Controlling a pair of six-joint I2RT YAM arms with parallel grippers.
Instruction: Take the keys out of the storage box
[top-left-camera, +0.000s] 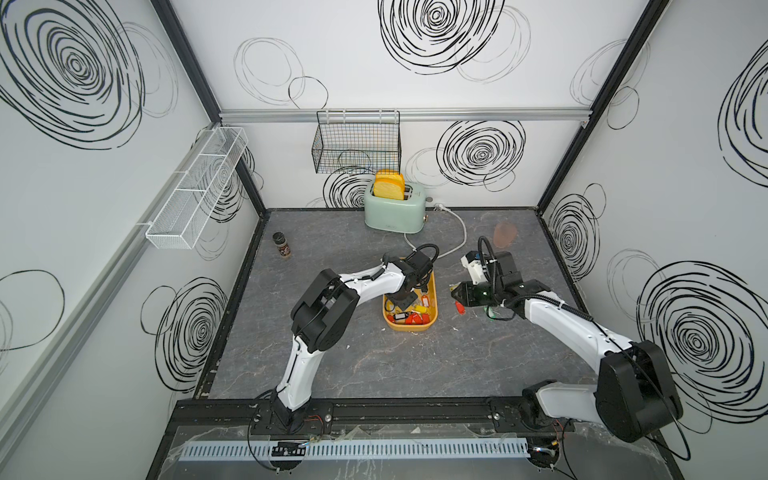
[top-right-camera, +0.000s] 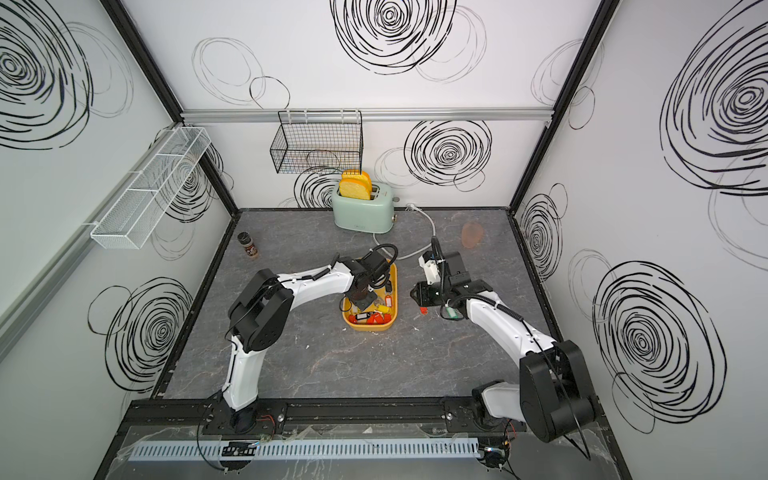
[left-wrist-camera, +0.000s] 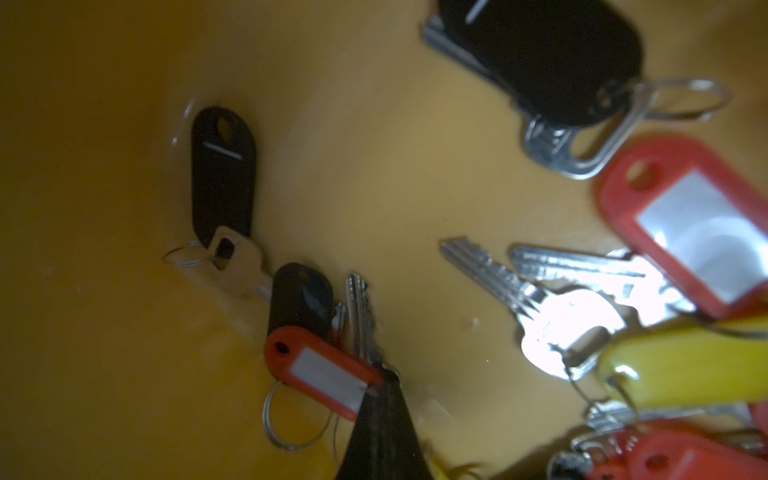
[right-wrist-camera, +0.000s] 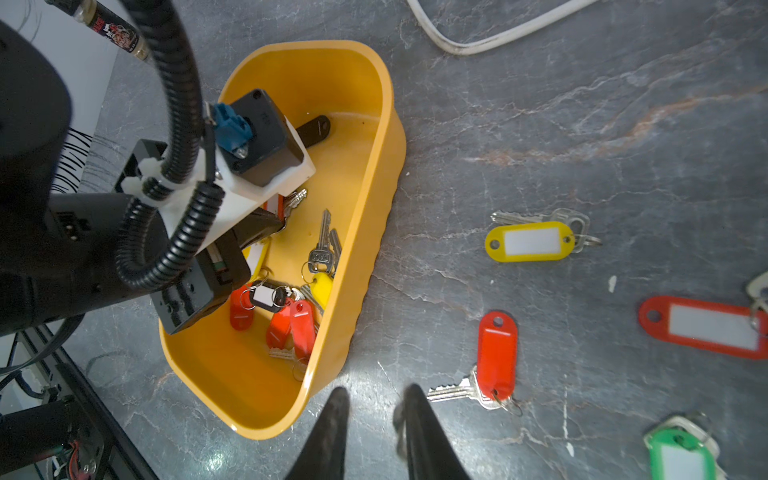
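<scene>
The orange storage box (right-wrist-camera: 385, 172) stands mid-table with several tagged keys in it, among them red tags (right-wrist-camera: 302, 328), a yellow tag (left-wrist-camera: 688, 364) and black tags (left-wrist-camera: 224, 180). My left gripper is down inside the box, its fingers together. Its tips meet the end of a red tag with a white label (left-wrist-camera: 328, 376); I cannot tell whether any of that tag is pinched. Right of the box, above the table, my right gripper is open, a gap between its fingers. Outside the box lie keys with a yellow tag (right-wrist-camera: 530, 241), a red tag (right-wrist-camera: 497, 352), another red tag (right-wrist-camera: 708, 325) and a green tag (right-wrist-camera: 680, 460).
Behind the box is a green toaster (top-left-camera: 395, 211) with a white cord (top-left-camera: 460, 228). A small jar (top-left-camera: 281, 245) stands at the back left. The front of the table (top-left-camera: 432, 364) is bare. The left arm covers part of the box from above.
</scene>
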